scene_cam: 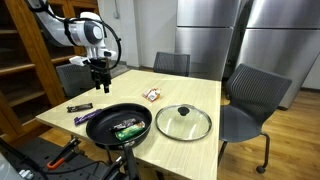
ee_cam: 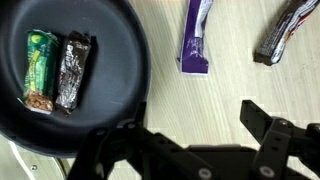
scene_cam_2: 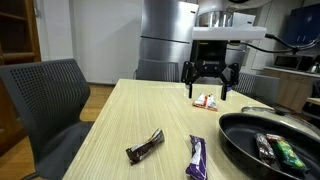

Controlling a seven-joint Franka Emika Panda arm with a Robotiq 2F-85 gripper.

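Above the table my gripper (scene_cam_2: 208,85) is open and empty, its fingers pointing down. In the wrist view its two fingers stand wide apart at the lower edge, with only bare table between them. A black pan (scene_cam: 118,123) holds a green-wrapped bar (ee_cam: 40,68) and a brown-wrapped bar (ee_cam: 74,71) side by side. Outside the pan, a purple-wrapped bar (scene_cam_2: 198,158) lies close to its rim. Farther off on the table is a dark-wrapped bar (scene_cam_2: 146,146). Neither of these two touches the gripper.
A glass lid (scene_cam: 183,122) lies right of the pan. A red and white packet (scene_cam: 152,94) sits farther back on the table. Several grey chairs (scene_cam: 254,105) stand around the table. Its far right corner is clear.
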